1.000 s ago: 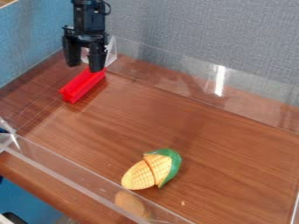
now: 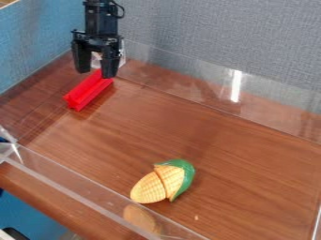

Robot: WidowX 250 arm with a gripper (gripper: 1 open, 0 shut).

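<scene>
My black gripper (image 2: 96, 66) hangs in the back left corner, fingers apart and pointing down, just above and around the upper end of a red block (image 2: 88, 90) lying on the wooden floor. Whether the fingertips touch the block cannot be made out. A toy corn (image 2: 160, 186) with yellow kernels and a green husk lies in the lower middle.
Clear low walls (image 2: 236, 86) border the wooden surface (image 2: 226, 169), close behind the gripper. The corn's reflection (image 2: 142, 220) shows in the front wall. The centre and right of the surface are clear.
My gripper has moved slightly to the right over the red block. The corn and block look unmoved.
</scene>
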